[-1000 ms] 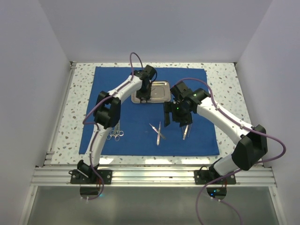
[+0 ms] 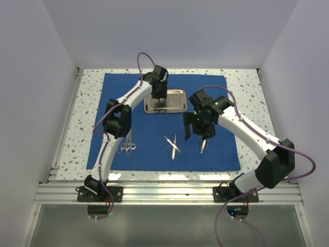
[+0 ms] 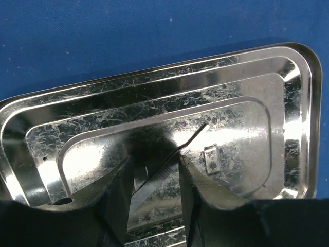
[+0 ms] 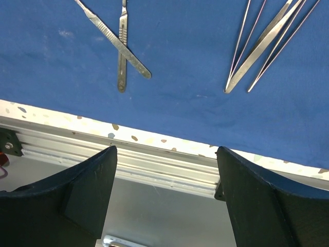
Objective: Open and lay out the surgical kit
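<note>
The silver tray [image 2: 179, 108] lies on the blue cloth at the back. A thin, dark-edged instrument [image 3: 196, 134] lies slantwise in the tray, its lower part running between the fingers of my left gripper. Those fingers stand apart, with gaps beside the instrument. Near the cloth's middle two scalpels [image 4: 122, 76] lie crossed. Several tweezers [image 4: 263, 43] are grouped to their right. Over that side hovers my right gripper, open and empty, partly covering the tweezers in the top view. Scissors-like tools [image 2: 127, 146] lie at the left, partly hidden by the left arm.
Blue cloth [image 2: 149, 158] is bare along the front and between the instrument groups. A speckled table margin [image 2: 77, 118] surrounds it, with a metal rail [image 2: 164, 191] along the front edge. Walls rise left, right and behind.
My left gripper has moved from the tray's front part toward its back and slightly left. The right gripper shifted slightly to the right. The crossed scalpels have not moved.
</note>
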